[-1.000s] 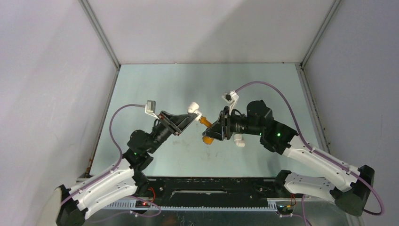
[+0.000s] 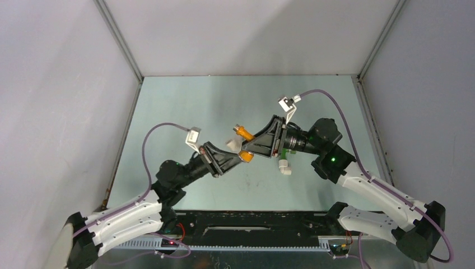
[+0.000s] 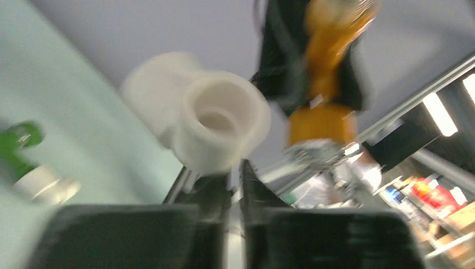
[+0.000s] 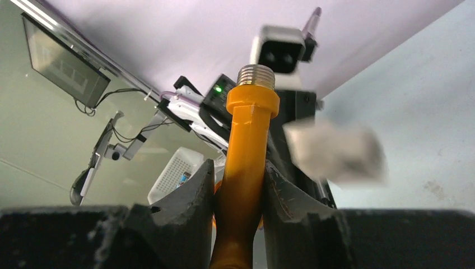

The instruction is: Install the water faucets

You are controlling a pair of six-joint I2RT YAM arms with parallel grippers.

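My right gripper (image 2: pixel 246 147) is shut on an orange faucet body (image 4: pixel 243 162), whose threaded metal end (image 4: pixel 255 77) points up in the right wrist view. A white elbow fitting (image 2: pixel 233 143) is blurred beside it, above my left gripper's fingertips in the left wrist view, and appears clear of them; whether anything supports it is unclear. My left gripper (image 2: pixel 235 159) is just below and left of it in the top view; its fingers are too blurred to judge.
A green piece with a white fitting (image 2: pixel 284 167) lies on the pale table (image 2: pixel 185 101) under the right arm. The back of the table is clear; walls bound it.
My left gripper has moved toward the front, right and a little down, still close to the white fitting it was at. The fitting has shifted slightly. My right gripper has moved slightly up with the orange body.
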